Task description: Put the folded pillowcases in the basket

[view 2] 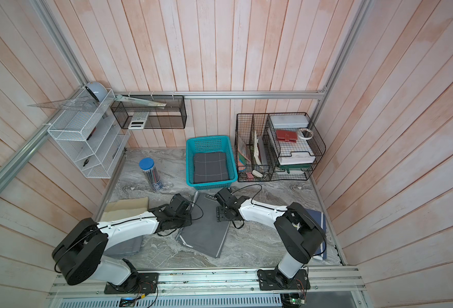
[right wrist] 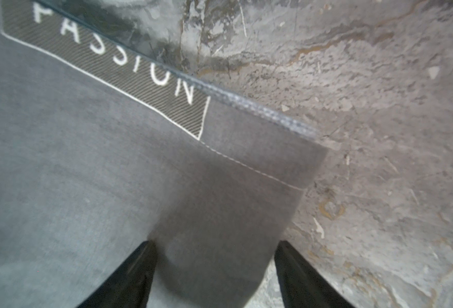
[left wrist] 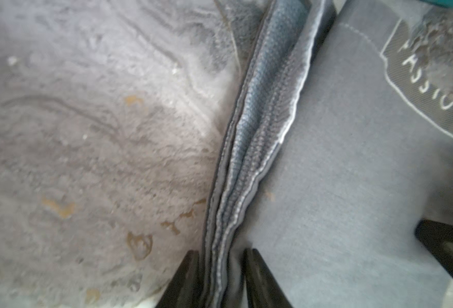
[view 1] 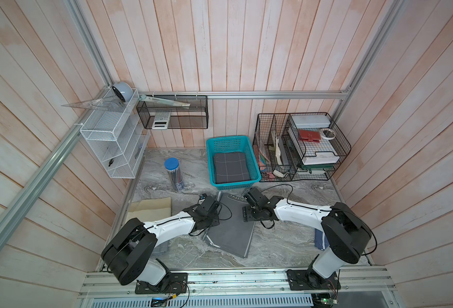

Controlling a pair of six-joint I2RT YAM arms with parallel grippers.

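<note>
The folded grey pillowcase (view 1: 231, 231) lies flat on the table in front of the teal basket (view 1: 210, 161), a "PASSION" label at its far end. At its left edge, my left gripper has its fingers partly open, one finger on either side of the stacked fabric folds; I cannot see a firm grip. My right gripper is open over the right side of the pillowcase, its right finger (right wrist: 293, 272) just beyond the fabric edge, nothing held between the fingers. Inside the basket is a dark checked cloth (view 1: 231, 166).
Left of the basket stands a blue-lidded jar (view 1: 173, 174). Black wire racks (view 1: 301, 146) stand to the basket's right. Beige cloth (view 1: 149, 208) lies at the left, dark blue cloth (view 2: 319, 225) at the far right. Bare tabletop (view 1: 283, 246) shows right of the pillowcase.
</note>
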